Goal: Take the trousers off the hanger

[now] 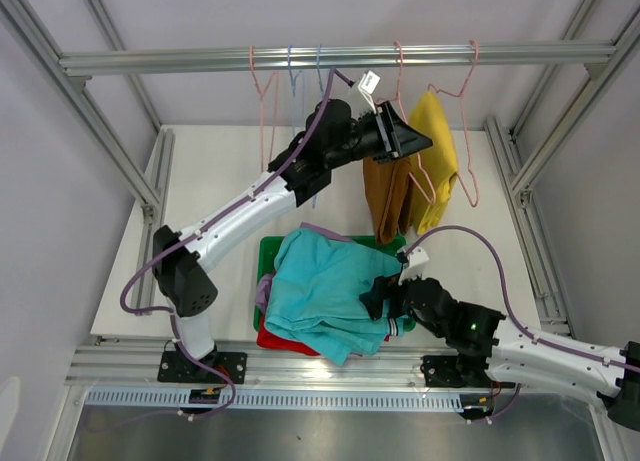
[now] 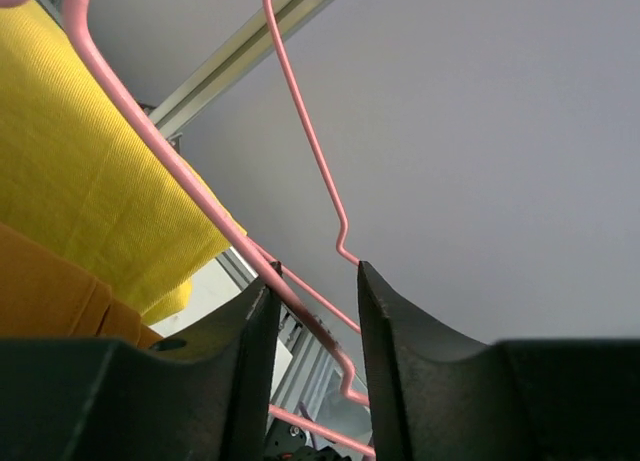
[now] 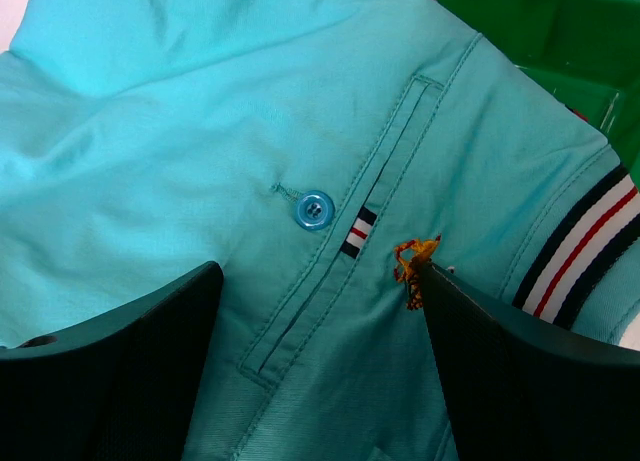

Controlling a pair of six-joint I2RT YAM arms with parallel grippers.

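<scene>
Brown trousers [image 1: 388, 196] and yellow trousers [image 1: 432, 166] hang on pink hangers below the rail. My left gripper [image 1: 400, 136] is at the upper front of the brown pair; in the left wrist view its part-open fingers [image 2: 390, 371] are at a pink hanger wire [image 2: 180, 171], the brown cloth [image 2: 50, 291] to the left and yellow cloth [image 2: 100, 161] behind. My right gripper [image 1: 385, 296] stands open, down on a turquoise garment [image 1: 320, 291] with striped trim; in the right wrist view its fingers [image 3: 130, 371] rest against that cloth.
The metal rail [image 1: 200, 61] also holds empty pink and blue hangers at the middle left. A green bin [image 1: 268, 249] holds a loose heap of clothes on the white floor [image 1: 200, 161]. Frame posts and grey walls stand at both sides.
</scene>
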